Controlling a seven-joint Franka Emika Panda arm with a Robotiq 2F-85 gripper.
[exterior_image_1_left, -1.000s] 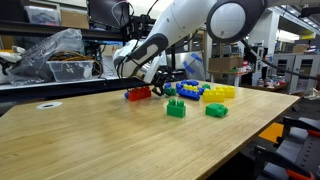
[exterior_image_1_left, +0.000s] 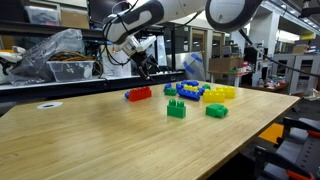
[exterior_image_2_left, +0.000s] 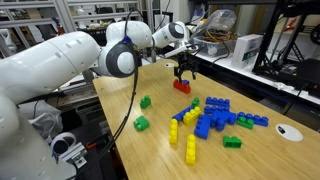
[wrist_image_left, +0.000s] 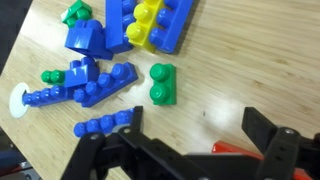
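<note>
My gripper (exterior_image_1_left: 143, 70) stands open above the table, with nothing between its fingers. Below it, a red brick (exterior_image_1_left: 139, 93) rests on the wood, with a bit of blue beside its left end. In the wrist view the red brick (wrist_image_left: 235, 149) shows only in part, at the lower edge by the right finger (wrist_image_left: 275, 145). A small green brick (wrist_image_left: 163, 84) lies apart from the fingers, farther up in that view. Blue bricks (wrist_image_left: 106, 85) and a yellow brick (wrist_image_left: 145, 22) are grouped at its upper left.
Nearer the first exterior camera lie two green bricks (exterior_image_1_left: 176, 109) and yellow bricks (exterior_image_1_left: 219, 94). The second exterior view shows several blue bricks (exterior_image_2_left: 213, 118) and yellow bricks (exterior_image_2_left: 191, 149) scattered about. A white disc (exterior_image_1_left: 49, 104) lies on the left; the left foreground of the table is bare.
The gripper was low at the red brick's right end about a second ago. Now it is higher, clear of the brick, which stays in place.
</note>
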